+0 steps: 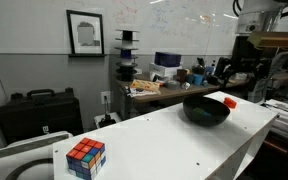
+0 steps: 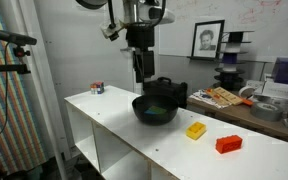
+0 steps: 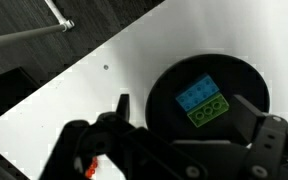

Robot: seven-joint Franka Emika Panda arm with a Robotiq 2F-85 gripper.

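Note:
A black bowl (image 1: 216, 116) stands on the white table, and in the wrist view the same bowl (image 3: 234, 78) holds a blue brick (image 3: 195, 92) and a green brick (image 3: 208, 110) side by side, touching. My gripper is open above the bowl, with nothing between its fingers. In exterior view 2 the gripper (image 2: 142, 68) hangs clear of the rim. Beside the bowl lie a yellow brick (image 2: 195, 130) and a red brick (image 2: 229, 144), apart from each other. Only a bit of red shows near the wrist view's lower edge.
A Rubik's cube (image 1: 86, 158) sits at the other end of the table. A black case (image 1: 39, 115) stands behind it. A wooden side table (image 2: 216, 97) with assorted items runs along the back. Between cube and bowl the table top is clear.

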